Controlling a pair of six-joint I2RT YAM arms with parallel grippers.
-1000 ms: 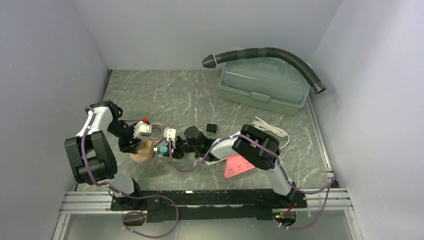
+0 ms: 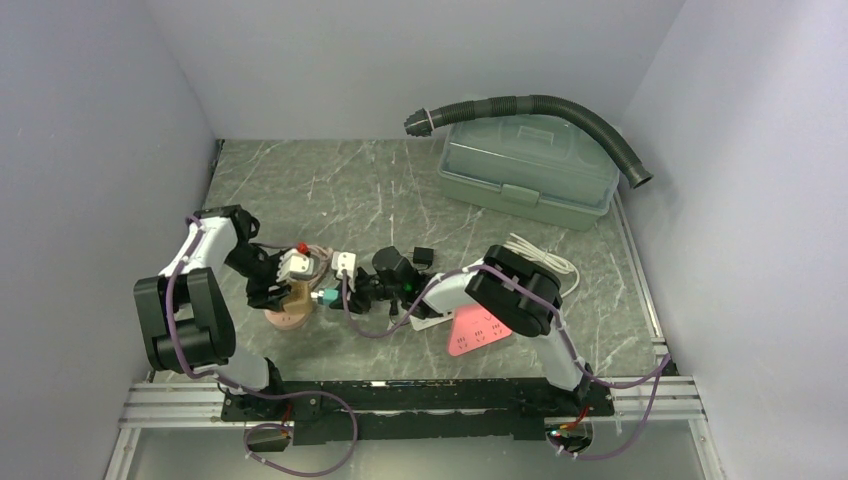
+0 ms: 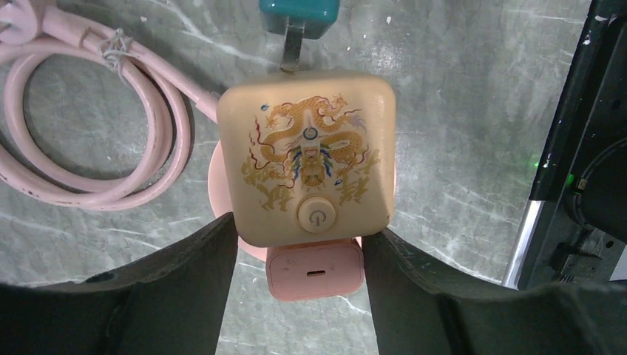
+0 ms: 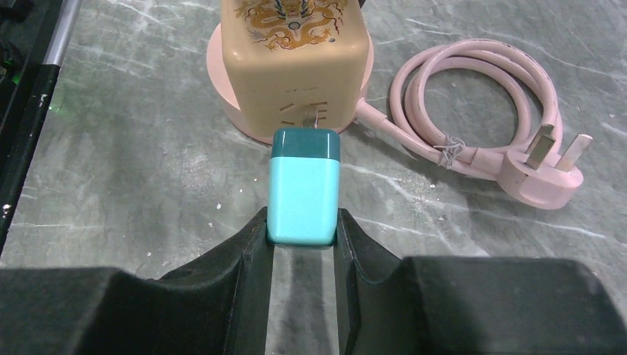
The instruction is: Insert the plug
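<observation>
A teal plug (image 4: 304,196) is held by my right gripper, shut on its body. Its metal prongs point at the slotted side of a cream cube socket (image 4: 299,70) with a dragon print and stand right at the slots; how deep they sit cannot be told. In the left wrist view the cube (image 3: 310,159) fills the middle above a pink round base (image 3: 222,185). My left gripper has one finger on each side of the cube's near end; whether they press on it is unclear.
The socket's coiled pink cord (image 4: 473,63) lies beside it with its own three-pin plug (image 4: 540,177). Further right are a pink power strip (image 2: 476,328), a small black block (image 2: 423,256) and a white coiled cable (image 2: 540,255). A green toolbox (image 2: 530,165) stands at the back.
The left gripper has shifted slightly right, and the cube and base have moved a little the same way. The right gripper has moved slightly up the picture and right with the teal plug.
</observation>
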